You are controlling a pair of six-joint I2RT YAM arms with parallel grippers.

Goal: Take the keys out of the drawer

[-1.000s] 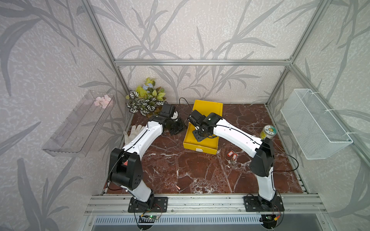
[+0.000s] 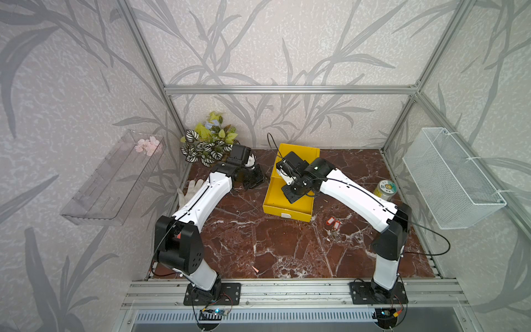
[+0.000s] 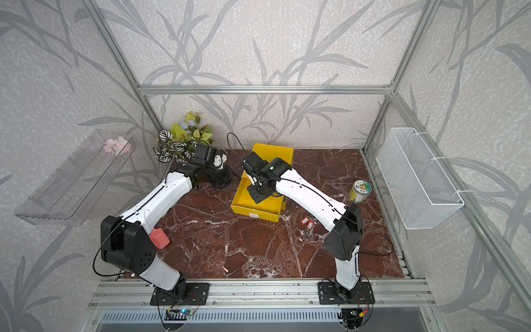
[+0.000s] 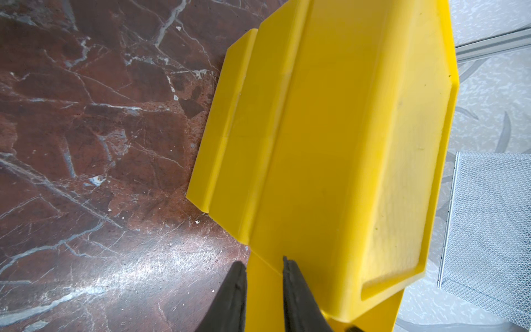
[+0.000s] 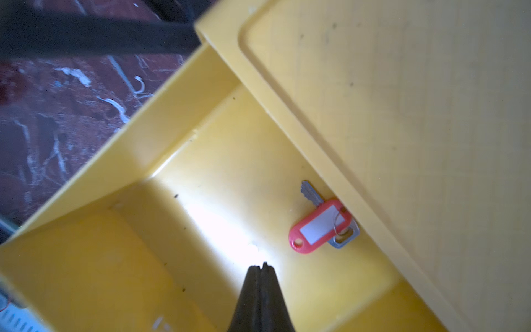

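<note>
In the right wrist view a key (image 5: 309, 191) with a red tag (image 5: 309, 232) lies on the floor of the yellow open drawer (image 5: 221, 155). My right gripper is over the drawer near the tag, shut with nothing visible between its fingers. My left gripper is part open beside the left side of the yellow box (image 4: 332, 138), with no object held between its fingers; in the top views it stands left of the box.
A plant (image 2: 207, 138) and white glove (image 2: 189, 193) are at left. Red tags (image 2: 333, 223) and a can (image 2: 385, 189) lie right of the box. The front table is mostly clear.
The right arm has shifted, its elbow moving right and its wrist housing rising slightly over the drawer. The left arm's wrist has moved slightly up.
</note>
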